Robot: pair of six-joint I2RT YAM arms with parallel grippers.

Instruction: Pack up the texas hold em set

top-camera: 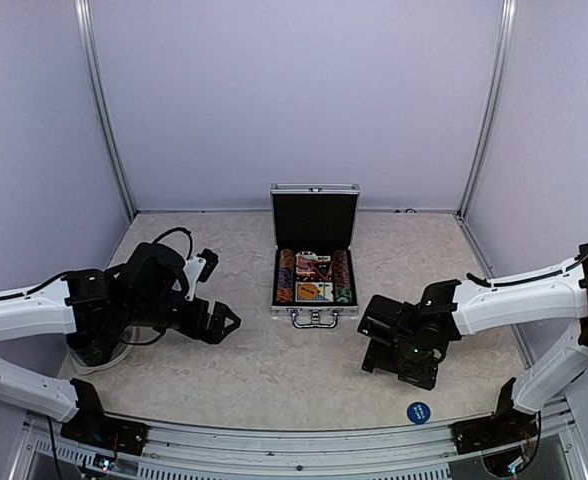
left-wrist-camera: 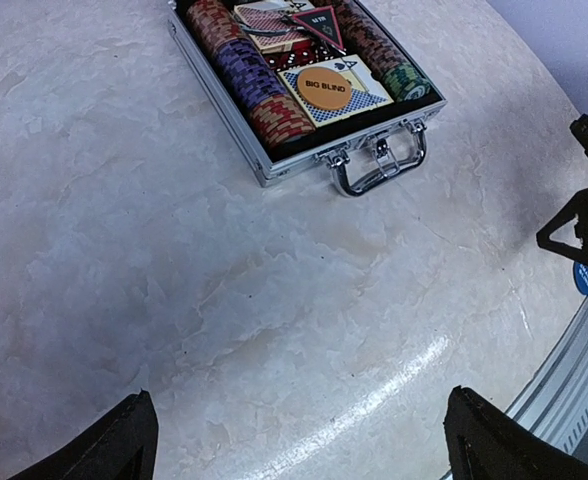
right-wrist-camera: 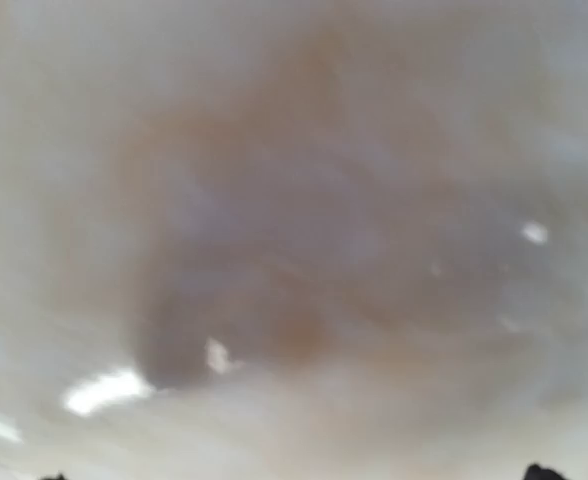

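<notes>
An open aluminium poker case stands at the middle of the table, holding chip rows, card decks and an orange BIG BLIND disc. A blue disc lies at the front right edge, also glimpsed at the edge of the left wrist view. My left gripper hangs open left of the case, empty. My right gripper is low over the table above and left of the blue disc; it is open, and its wrist view shows only blurred tabletop.
The tabletop is clear in front of the case. Walls enclose the back and sides, and a metal rail runs along the front edge.
</notes>
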